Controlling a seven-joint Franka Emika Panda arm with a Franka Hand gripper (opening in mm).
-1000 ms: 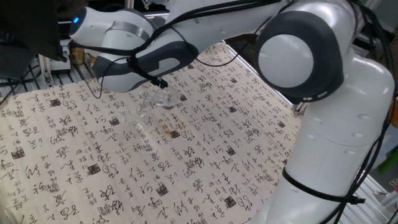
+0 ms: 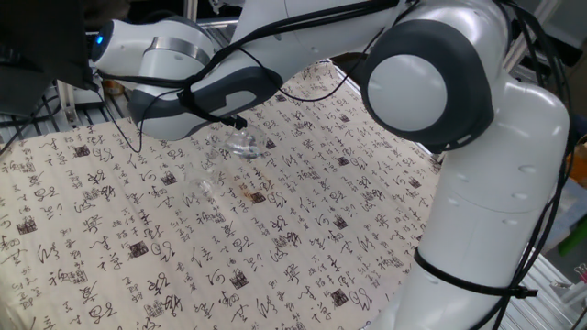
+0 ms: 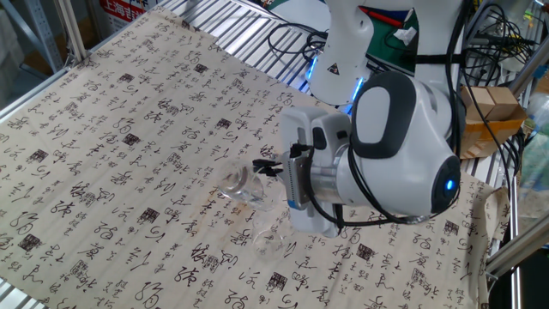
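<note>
A clear, see-through vessel [image 3: 242,182] lies on the cloth just beyond my fingertips in the second exterior view; the first also shows this clear vessel [image 2: 245,145], below the arm's dark tip. Another faint transparent piece [image 3: 269,240] rests nearby, also visible as a clear piece [image 2: 202,185] in the other view. My gripper [image 3: 268,167] points left, its black fingers close to the first vessel's rim. Whether they touch it is unclear. The gap between the fingers cannot be made out from here, and the hand is largely hidden in the first view.
Cream cloth with black calligraphy [image 2: 193,266] covers the table, with a brownish stain near the clear pieces. Most of the cloth is bare. A cardboard box [image 3: 491,116] stands beside the arm's base, and loose cables [image 3: 296,39] lie at the back edge.
In the first exterior view, the elbow and wrist have shifted slightly left and the wrist's blue light has dropped a little. Both transparent pieces appear to stay in place.
</note>
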